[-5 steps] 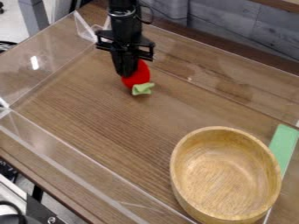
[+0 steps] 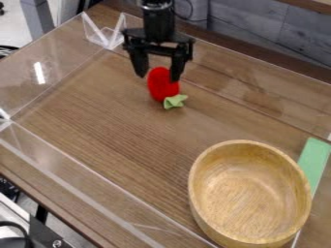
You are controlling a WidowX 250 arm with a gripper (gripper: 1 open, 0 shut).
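My black gripper is at the top centre of the camera view, open, its two fingers spread above and around the top of a red object with a green leafy part, which looks like a strawberry or similar toy. The object rests on the wooden table. Whether the fingertips touch it is hard to tell.
A large yellow bowl stands at the lower right, beside a pale green strip at the right edge. A clear plastic item lies at the upper left. The middle and left of the table are clear.
The gripper has moved right and opened its fingers over the red object, uncovering more of it. The red object looks nearly where it was, shifted slightly.
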